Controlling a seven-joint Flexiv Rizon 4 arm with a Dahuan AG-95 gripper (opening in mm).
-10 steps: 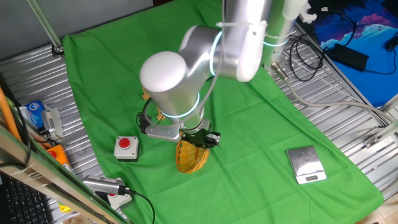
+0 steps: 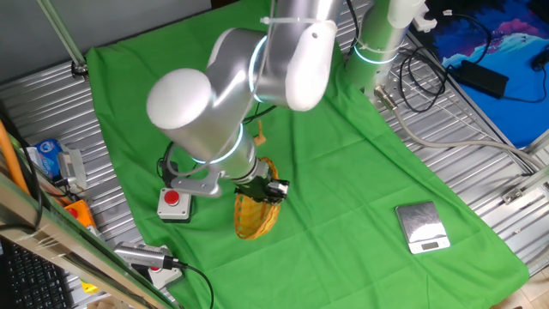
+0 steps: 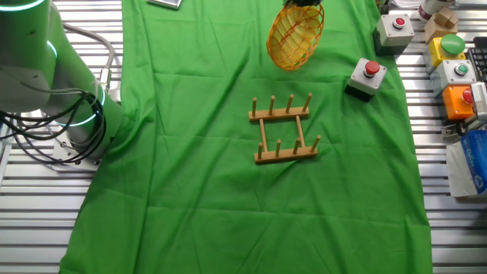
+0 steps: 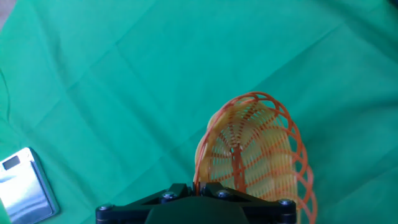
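Observation:
A yellow-orange wicker basket (image 2: 254,218) hangs tilted from my gripper (image 2: 273,192), which is shut on its rim. In the wrist view the basket (image 4: 258,149) extends up and to the right of the gripper, its orange rim passing between the fingertips. From the second exterior view, the basket (image 3: 295,38) shows its open side near the top edge, with only a dark bit of the gripper above it. A wooden rack with upright pegs (image 3: 280,155) stands on the green cloth. The arm hides most of that rack in the first exterior view.
A silver scale (image 2: 422,227) lies on the right of the cloth. Red-button boxes (image 2: 174,205) (image 3: 367,78) stand close to the basket's side. Green cloth (image 3: 205,205) is bare around the rack and toward the front.
In the first exterior view the arm has swung left, carrying the basket slightly left. The basket now hangs more steeply and looks narrower. The grip on its rim has stayed shut.

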